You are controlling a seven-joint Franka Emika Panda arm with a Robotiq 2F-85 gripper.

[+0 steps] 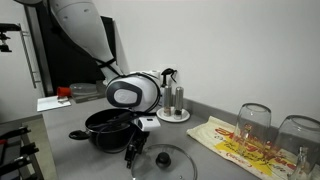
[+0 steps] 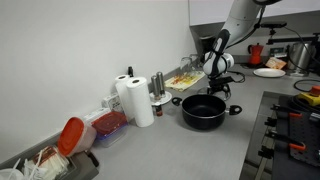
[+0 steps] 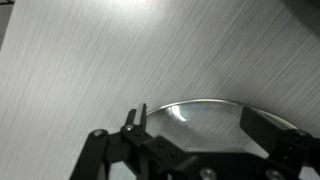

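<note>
A round glass lid (image 1: 181,168) with a black knob (image 1: 163,159) lies on the grey table in exterior view 1. My gripper (image 1: 131,157) is low at the lid's left edge, pointing down, in front of the black pot (image 1: 100,124). In the wrist view the gripper is open, its fingers (image 3: 262,130) wide apart. The lid's clear rim (image 3: 205,101) curves across the gap between them. Whether either finger touches the rim cannot be told. The pot (image 2: 203,112) stands apart from my gripper (image 2: 222,84) in exterior view 2.
Two upturned glasses (image 1: 253,125) stand on a yellow patterned cloth (image 1: 218,137) at the right. Behind the arm are grinders (image 1: 179,101) on a white base. Paper rolls (image 2: 140,103) stand left of the pot. The table (image 2: 160,153) in front is bare.
</note>
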